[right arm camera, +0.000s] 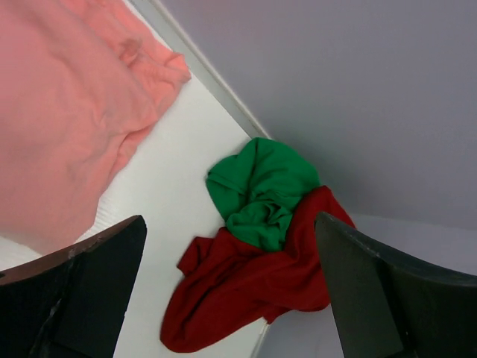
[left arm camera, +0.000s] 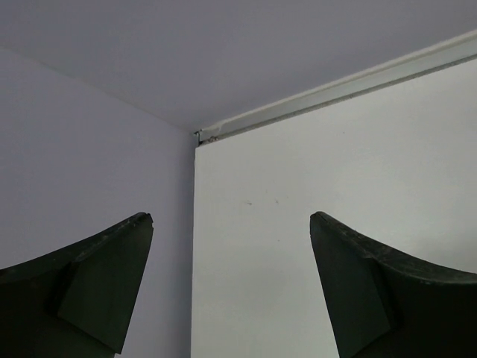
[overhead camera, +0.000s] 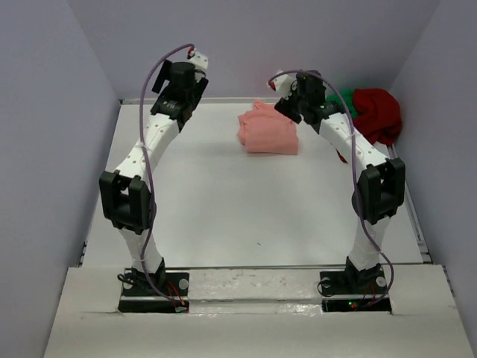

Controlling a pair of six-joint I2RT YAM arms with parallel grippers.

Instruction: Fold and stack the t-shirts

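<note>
A pink t-shirt [overhead camera: 270, 136] lies as a compact, roughly square bundle at the table's back centre, its far end uneven. Part of the same pink shirt [right arm camera: 67, 127] fills the upper left of the right wrist view. Crumpled in the back right corner are a red shirt [overhead camera: 378, 115] and a green shirt [right arm camera: 261, 190], partly overlapping. My left gripper is open above bare table near the back left, nothing between its fingers. My right gripper is open too and empty, above the table between the pink shirt and the red and green pile.
The white table [overhead camera: 209, 201] is bare across its left, middle and front. Walls close it in at the back and both sides, with a rail [left arm camera: 335, 89] along the back edge. The red and green cloth rests close to the right wall.
</note>
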